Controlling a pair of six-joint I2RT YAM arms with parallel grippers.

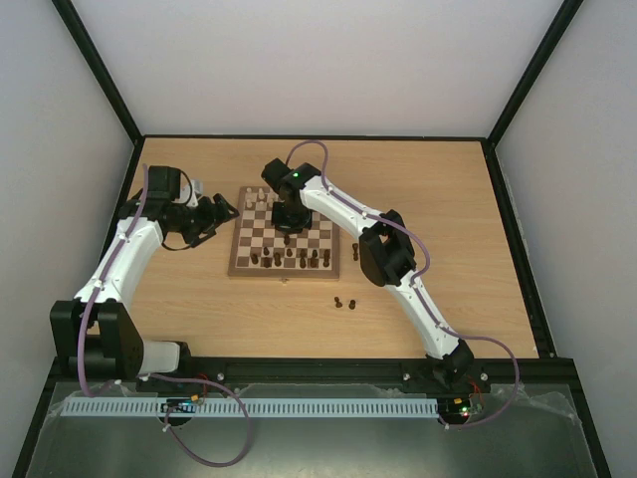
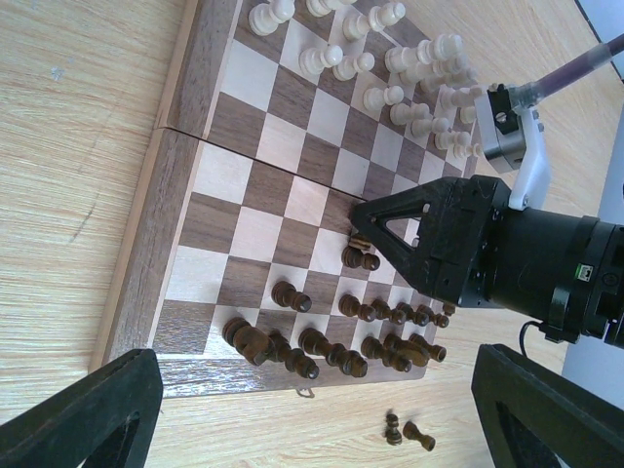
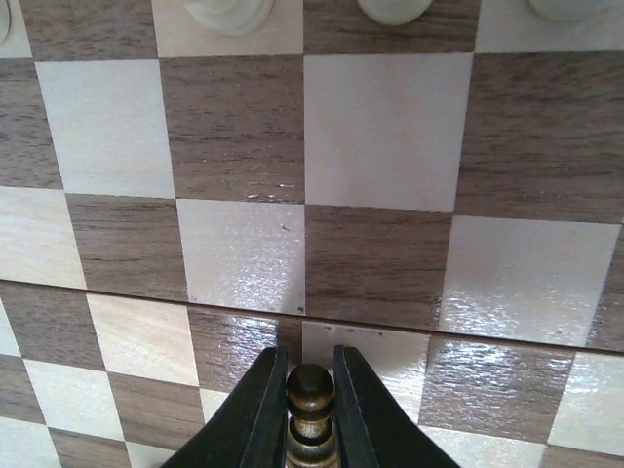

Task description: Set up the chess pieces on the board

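Observation:
The chessboard (image 1: 235, 263) has white pieces along its far side and dark pieces (image 2: 249, 343) along the near side, a few standing forward of the rest. My right gripper is shut on a dark chess piece over the board's middle, by the fold seam; in the left wrist view it partly hides the board. My left gripper (image 1: 224, 214) hangs off the board's left side, its fingers apart with no piece seen between them.
Two loose dark pieces (image 1: 352, 304) lie on the table in front of the board, and others (image 1: 355, 251) sit just right of it. The wooden table (image 1: 458, 199) is otherwise clear at the right and front left.

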